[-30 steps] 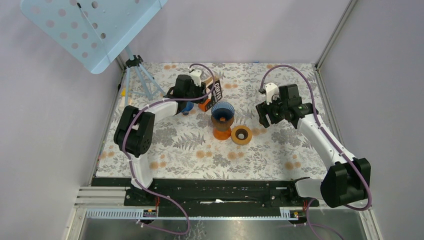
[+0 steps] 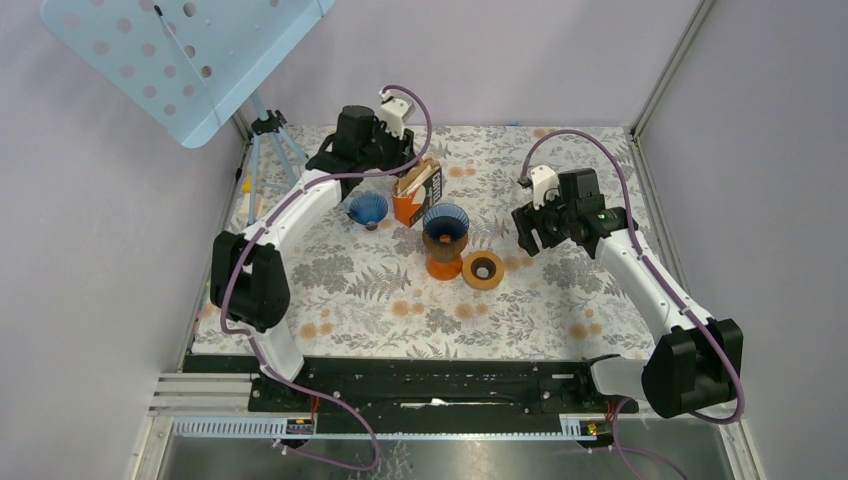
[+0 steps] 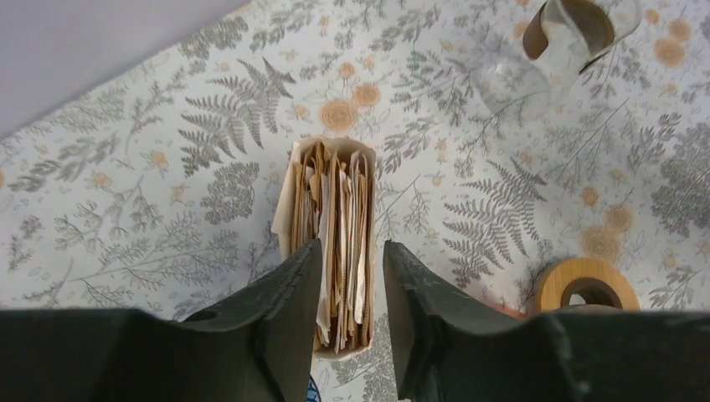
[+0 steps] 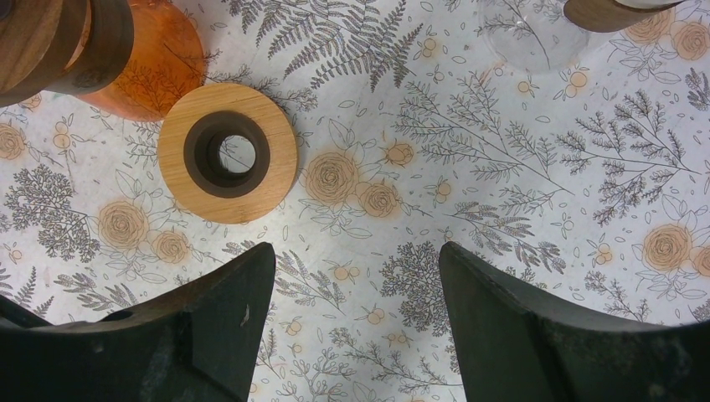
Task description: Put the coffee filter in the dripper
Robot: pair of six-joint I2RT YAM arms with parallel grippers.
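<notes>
A box (image 2: 415, 200) with an orange side, packed with upright paper filters (image 3: 339, 243), stands left of centre. Above it, my left gripper has its fingers apart, one to each side of the filters as seen in the left wrist view; no filter shows gripped. The carafe (image 2: 443, 256), with its brown neck and orange base, stands just in front of the box and to the right. In its top sits a blue ribbed cone, seemingly the dripper (image 2: 446, 215). My right gripper is open over bare tablecloth, right of the carafe, empty.
Beside the carafe lies a wooden ring (image 4: 276, 155) with a dark centre. Left of the box is a blue ribbed bowl (image 2: 367, 208). Clear glassware with a wooden collar (image 3: 536, 38) stands farther back. A pale blue tripod (image 2: 276, 150) occupies the back left corner; the front table is clear.
My left gripper has moved toward the back and up from beside the box, uncovering the filters and the blue bowl. The right arm stays put.
</notes>
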